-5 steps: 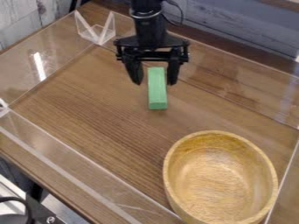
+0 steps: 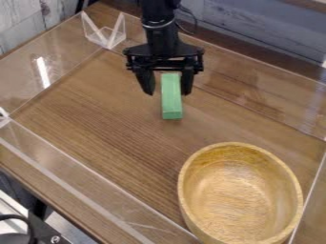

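Observation:
A black gripper (image 2: pixel 166 76) hangs from the arm at the top centre, its two fingers spread open on either side of a green block (image 2: pixel 173 103), around the block's far end. The block lies lengthwise on the wooden surface (image 2: pixel 109 133); whether the fingers touch it cannot be told.
A large round beige bowl (image 2: pixel 239 200) stands at the lower right. Clear plastic pieces (image 2: pixel 105 30) are at the top left edge. The middle and left of the wooden surface are clear, and walls border it at the back.
The gripper has shifted very slightly downward over the green block. The block and bowl look unmoved.

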